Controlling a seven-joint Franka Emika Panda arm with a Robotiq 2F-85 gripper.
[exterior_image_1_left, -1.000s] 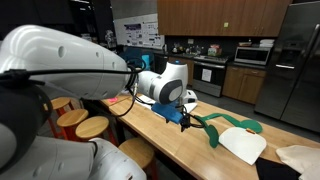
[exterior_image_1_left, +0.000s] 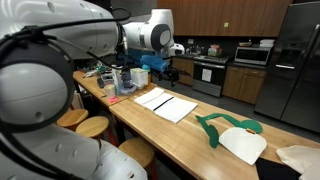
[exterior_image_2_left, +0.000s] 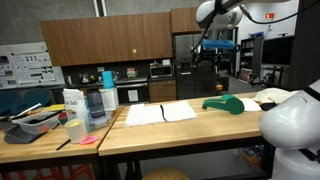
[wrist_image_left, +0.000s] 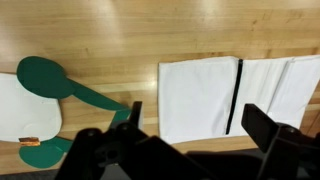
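Observation:
My gripper stands open, its two dark fingers wide apart and nothing held between them. In the wrist view a white cloth (wrist_image_left: 195, 92) lies flat below, roughly under the gap, with a thin black strip (wrist_image_left: 235, 98) along its right part. More white cloth (wrist_image_left: 292, 92) extends to the right of that strip. Exterior view 1 has the gripper (exterior_image_1_left: 172, 80) raised well above the wooden table, close to the white cloths (exterior_image_1_left: 172, 108). A green cloth piece (exterior_image_1_left: 209, 131) lies nearer the middle, beside a white piece (exterior_image_1_left: 243, 145) with more green at its far edge.
A black cloth (exterior_image_1_left: 275, 170) and another pale cloth (exterior_image_1_left: 300, 157) lie at the table's right. Cups and containers crowd the far left end, including a white mug (exterior_image_2_left: 76, 130). Bare wood (exterior_image_1_left: 180, 141) is clear in front of the white cloths.
The arm has risen and swung away from the green piece toward the far left of the table. The white cloths, hidden behind it before, now show more fully. The cloths appear unmoved.

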